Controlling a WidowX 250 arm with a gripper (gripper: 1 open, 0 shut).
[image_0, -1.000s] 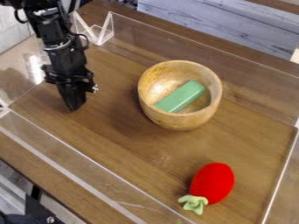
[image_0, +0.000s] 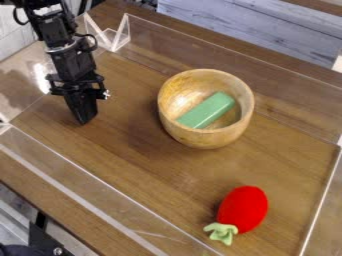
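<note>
My black gripper (image_0: 80, 108) hangs low over the left side of the wooden board, its fingertips at or near the surface; whether anything is between them is too dark to tell. To its right sits a round wooden bowl (image_0: 178, 92) with a green block (image_0: 207, 110) inside it. A red strawberry toy (image_0: 243, 208) with a pale green top lies at the lower right, apart from the bowl and gripper.
The wooden board (image_0: 140, 180) is clear in the middle and lower left. Clear low walls or strips run along its edges, with white planks (image_0: 267, 30) beyond the back edge.
The arm and gripper have shifted very slightly; the bowl, block and strawberry have stayed put.
</note>
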